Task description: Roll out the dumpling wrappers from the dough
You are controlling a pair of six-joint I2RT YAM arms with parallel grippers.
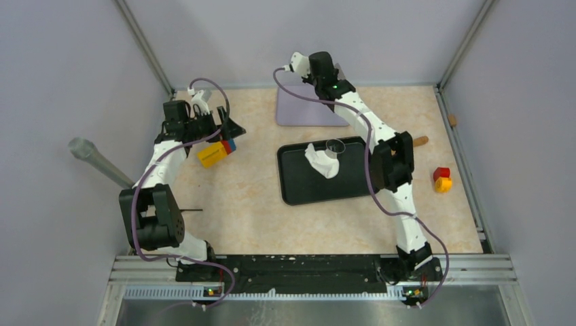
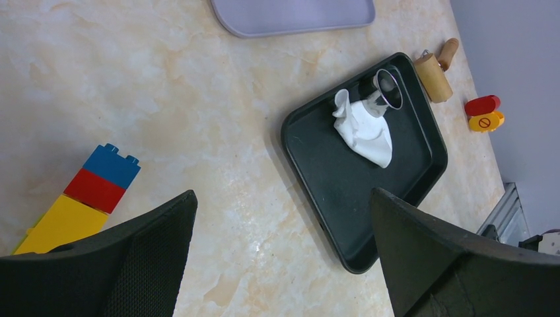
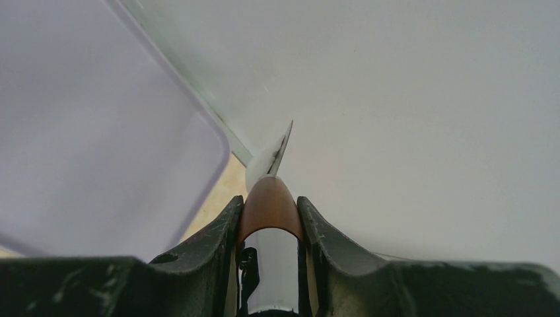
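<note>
My right gripper is shut on a brown handle (image 3: 269, 191) with a thin, knife-like metal blade (image 3: 282, 150) pointing away. A pale rounded shape beside the blade is hard to make out. In the top view the right arm reaches over the back of the lilac board (image 1: 309, 115). A soft white piece (image 2: 363, 135), dough or cloth, lies in the black tray (image 2: 314, 178), with a metal cup (image 2: 388, 90) against it. The wooden rolling pin (image 2: 434, 77) rests to the right of the tray. On the left, my left gripper hangs open and empty.
Yellow, red and blue toy bricks (image 1: 216, 153) lie beneath the left gripper. Red and yellow toy pieces (image 1: 442, 180) sit near the right edge. Bare tabletop (image 1: 244, 204) stretches between the bricks and the tray.
</note>
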